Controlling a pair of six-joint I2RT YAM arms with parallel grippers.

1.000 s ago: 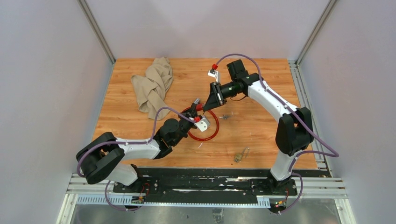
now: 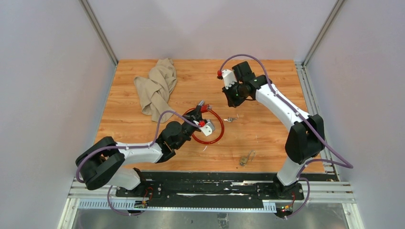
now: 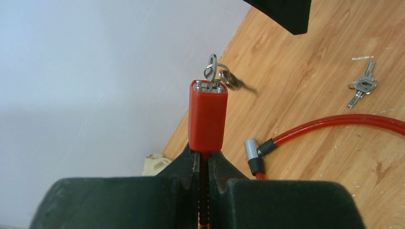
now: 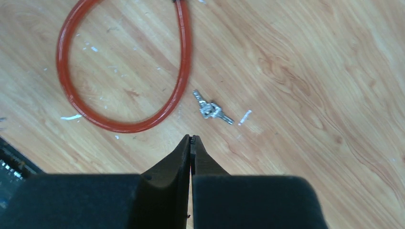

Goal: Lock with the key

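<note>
My left gripper is shut on a red lock body (image 3: 207, 117), held upright, with a key (image 3: 212, 69) standing in its top and a blurred second key dangling from the ring. My right gripper is shut, nothing visible between its fingers, above and right of the lock in the top view. The red cable (image 4: 64, 71) with its metal end (image 3: 251, 148) lies looped on the table below. Another pair of keys (image 4: 208, 109) lies just outside the loop.
A beige cloth (image 2: 153, 90) lies at the back left. A small padlock (image 2: 243, 160) lies near the front edge. The table (image 2: 262, 133) is clear at the right middle.
My right gripper has moved back and to the right, away from the red lock. The left arm has stayed still.
</note>
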